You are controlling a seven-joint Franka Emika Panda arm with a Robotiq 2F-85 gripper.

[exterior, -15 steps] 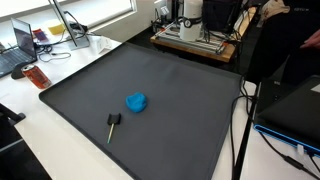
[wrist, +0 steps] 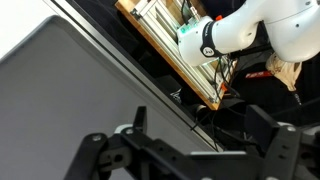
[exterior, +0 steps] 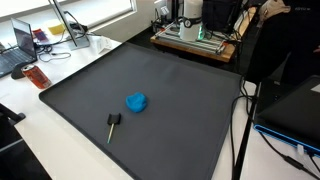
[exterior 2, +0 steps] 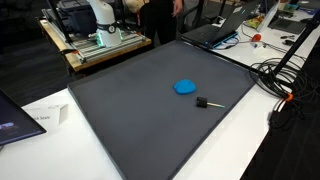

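A small bright blue object (exterior: 136, 102), perhaps crumpled cloth, lies on the dark grey tabletop (exterior: 180, 85). Close by rests a short item with a black head (exterior: 114, 118) and a thin light stick. In exterior view 2 the blue object (exterior 2: 184, 87) and the black-headed item (exterior 2: 203, 102) lie a small gap apart. My gripper stands open in the wrist view, its dark fingers (wrist: 139, 117) wide apart and nothing between them. Neither object appears in that view, and I cannot make out the gripper in the exterior views.
The white arm (exterior 2: 103, 18) stands on a wooden stand (exterior 2: 84, 48) beyond the table edge. A red can (exterior: 37, 77) and a laptop (exterior: 22, 38) occupy the white side surface. Cables (exterior 2: 288, 80) run along one side. Most of the grey top is bare.
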